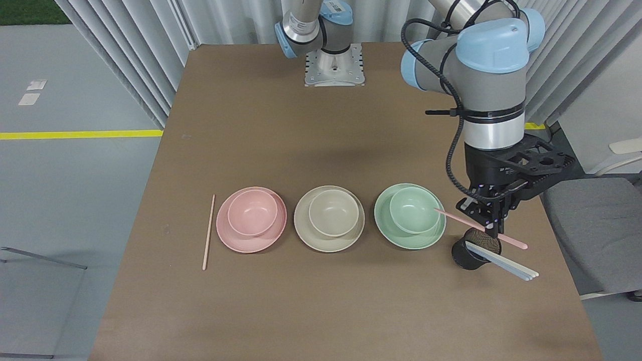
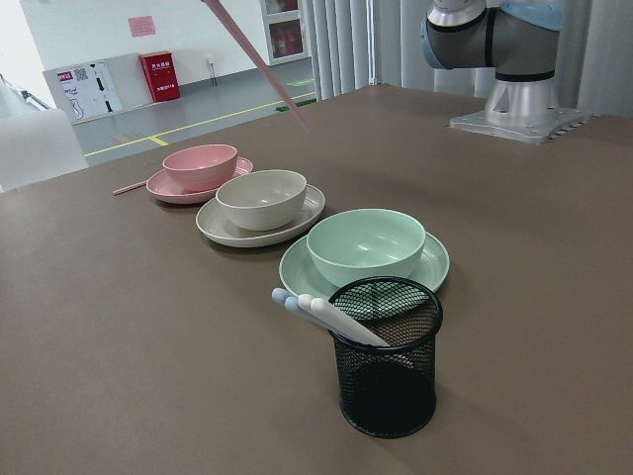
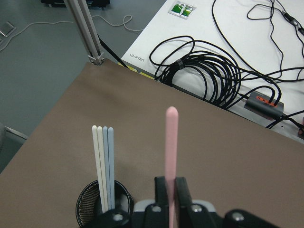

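Note:
My gripper is shut on a pink chopstick (image 3: 171, 137), held at an angle above the black mesh pen cup (image 1: 463, 255) at the table's right, which holds several white and pale blue chopsticks (image 1: 499, 260). In the left view only the pink stick shows, high above the bowls. Left of the cup stand a green bowl (image 1: 414, 210) on a green saucer, a cream bowl (image 1: 333, 213) on a cream saucer and a pink bowl (image 1: 252, 213) on a pink saucer. Another pink chopstick (image 1: 208, 231) lies at the far left.
My own arm (image 1: 334, 66) stands at the back edge. The table's front and middle back are clear. A grey chair (image 1: 593, 234) is beyond the right edge. The wrist view shows coiled cables (image 3: 209, 76) on a white surface past the table edge.

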